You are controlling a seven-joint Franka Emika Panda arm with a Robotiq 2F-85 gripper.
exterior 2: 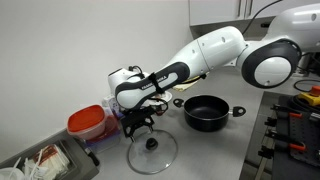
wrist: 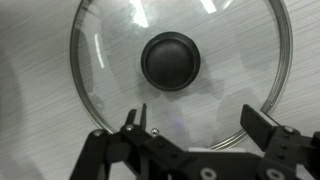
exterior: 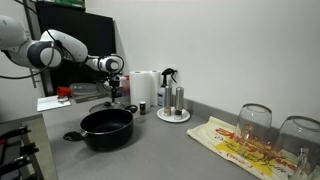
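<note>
A glass lid [wrist: 110, 100] with a silver metal rim lies flat on the table, its round black knob [wrist: 171, 61] facing up. In the wrist view my gripper stands open, its two fingers spread wide and nothing between them; the knob lies beyond the fingertips, apart from them. Exterior view 2 shows the gripper [exterior 2: 138, 122] pointing down above the lid [exterior 2: 165, 160], near the knob [exterior 2: 151, 144]. An empty black pan [exterior: 106, 129] with side handles sits on the table; in exterior view 1 it partly hides the lid.
Bottles and shakers stand on a white plate [exterior: 173, 115] by the wall. Two upturned glass jars [exterior: 254, 124] and a yellow cloth [exterior: 232, 145] are at the right. In exterior view 2, a red-lidded container [exterior 2: 86, 123] and a gray tray are to the left of the glass lid. The table front is clear.
</note>
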